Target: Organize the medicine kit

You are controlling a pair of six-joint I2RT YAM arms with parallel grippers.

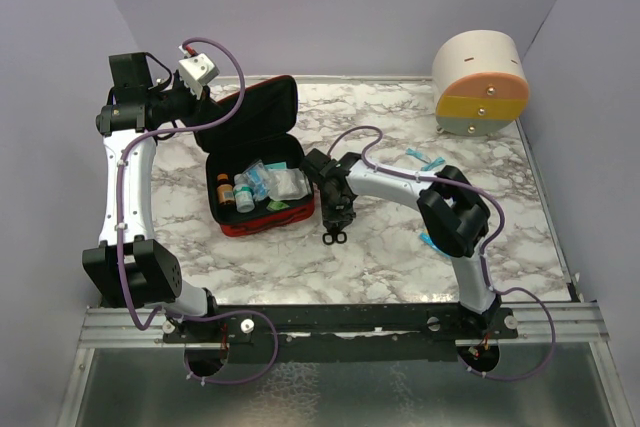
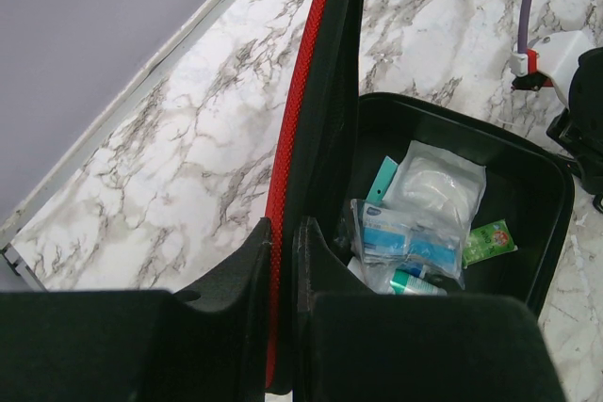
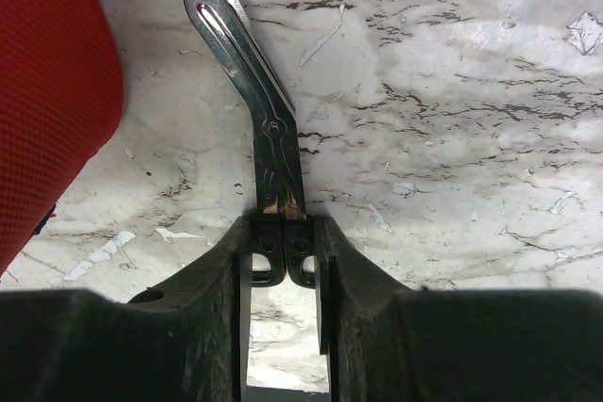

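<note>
The black medicine case (image 1: pixel 240 227) with red trim lies open at centre-left, holding bottles, bagged supplies and a small green packet (image 2: pixel 488 240). My left gripper is shut on the case's lid (image 2: pixel 320 138), which it holds up. Beside the case's right side, my right gripper is low over dark metal scissors (image 3: pixel 251 72), its fingers at the two handle loops; how firmly they close on them I cannot tell.
A rounded cabinet (image 1: pixel 480 82) with coloured drawers stands at the back right. Light blue items (image 1: pixel 425 157) lie on the right of the marble table. Its front middle is clear.
</note>
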